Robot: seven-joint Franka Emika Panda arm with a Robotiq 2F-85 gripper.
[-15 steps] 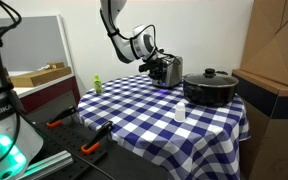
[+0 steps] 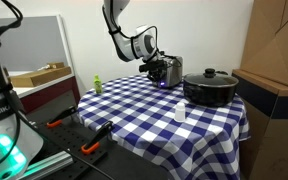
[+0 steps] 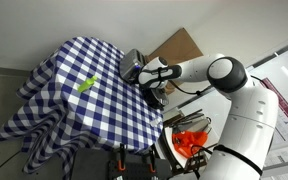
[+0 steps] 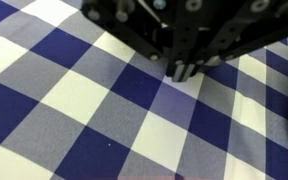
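Note:
My gripper (image 2: 162,82) is low over the far part of the blue-and-white checked tablecloth, in front of a silver toaster-like appliance (image 2: 171,68). In the wrist view the gripper is shut, its fingertips together close above the cloth (image 4: 94,100). Nothing shows between them. A green bottle-like object (image 2: 97,84) stands at the table's left side, apart from the gripper. Nearer the front right is a small white container (image 2: 180,112). The black lidded pot (image 2: 209,90) sits on the right.
Cardboard boxes (image 2: 272,115) stand beyond the table's right edge. In the second exterior view a red-orange item (image 3: 187,138) lies off the table, near the arm. The middle of the cloth is clear. A dark shape (image 4: 284,95) fills most of the wrist view's top edge.
My gripper appears slightly lower in front of the silver appliance than before. The pot, the white container and the green object have not moved.

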